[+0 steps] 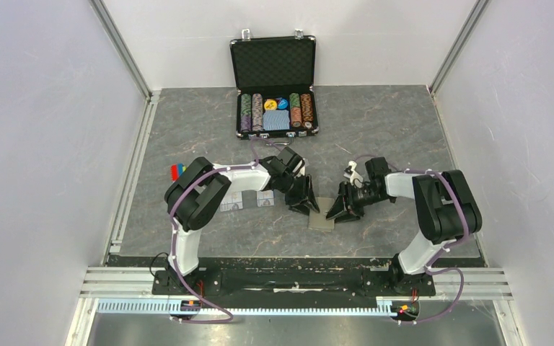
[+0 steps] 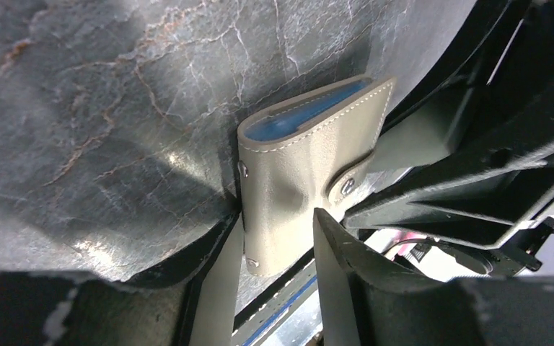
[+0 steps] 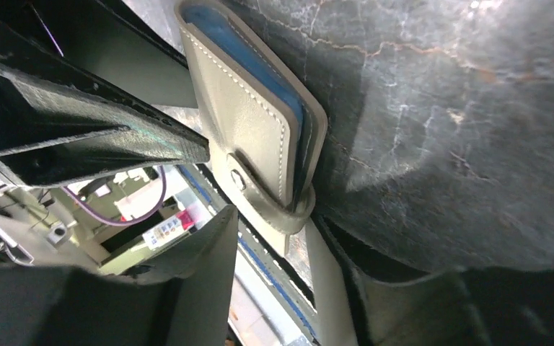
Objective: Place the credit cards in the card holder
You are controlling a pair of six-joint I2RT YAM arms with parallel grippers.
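A beige leather card holder (image 1: 321, 220) with blue inner sleeves lies near the front middle, between my grippers. In the left wrist view my left gripper is part open at the card holder (image 2: 281, 194), fingers at its near end. In the right wrist view my right gripper is part open at the holder's (image 3: 238, 115) strap end, fingertips close to the snap strap. Whether either touches it firmly I cannot tell. Light cards (image 1: 231, 203) lie to the left, partly under the left arm.
An open chip case (image 1: 275, 119) stands at the back middle. Small coloured items (image 1: 175, 171) lie at the left. The marble table (image 1: 375, 122) is clear at the back right, and its front edge is close to the holder.
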